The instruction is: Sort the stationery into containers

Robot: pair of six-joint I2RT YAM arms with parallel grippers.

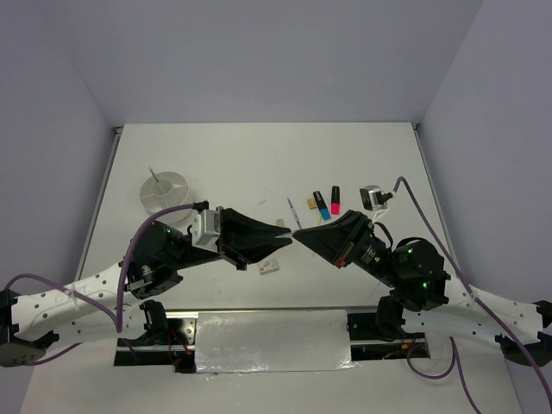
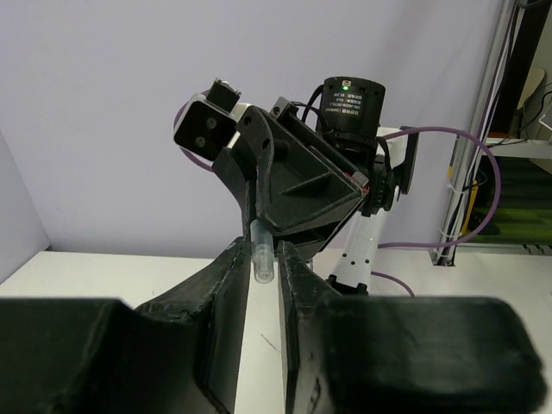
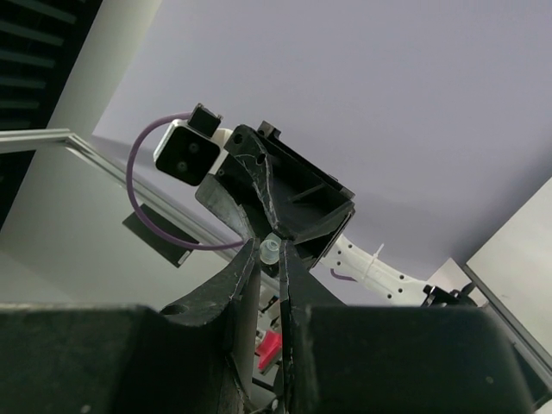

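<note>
My left gripper (image 1: 285, 235) and right gripper (image 1: 298, 235) meet tip to tip above the table, both shut on a small translucent cylindrical item, perhaps a pen or tube, its end (image 3: 270, 251) showing between the fingers in the right wrist view. On the table (image 1: 241, 155) lie a blue pen (image 1: 293, 210), a black-and-blue marker (image 1: 321, 203), a black-and-pink marker (image 1: 335, 201), a small yellow-brown block (image 1: 311, 203) and a pale eraser-like piece (image 1: 267, 266). A clear round container (image 1: 164, 190) at the left holds a light pen-like item.
Walls enclose the table at back and sides. Its back and far right are clear. A plastic-covered strip (image 1: 272, 341) runs below the front edge, and both arms fill the front left and right.
</note>
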